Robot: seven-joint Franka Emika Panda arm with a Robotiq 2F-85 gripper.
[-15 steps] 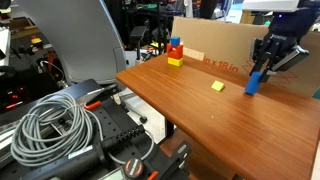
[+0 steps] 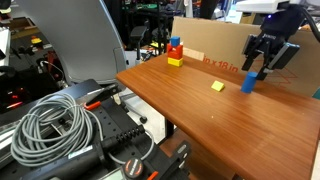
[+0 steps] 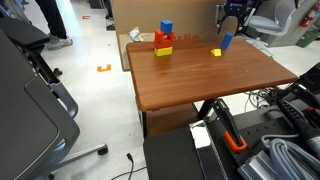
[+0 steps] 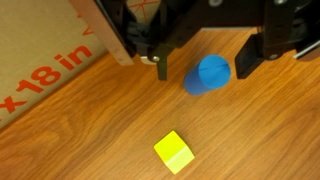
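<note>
A blue cylinder stands upright on the wooden table near its far edge. Just above it is my gripper, fingers spread. The wrist view shows the cylinder's round top between the separated fingers, with a gap on each side. A small yellow block lies on the table apart from the gripper; exterior view 1 has this yellow block left of the cylinder. At the table's far left, a stack of red, yellow and blue blocks stands with blue on top.
A cardboard box stands along the table's far edge, close behind the gripper. The near part of the tabletop is clear. Coiled grey cables lie off the table.
The gripper was lower about a second ago. Its fingers have since spread and it has risen a little, while the cylinder stands on the table.
</note>
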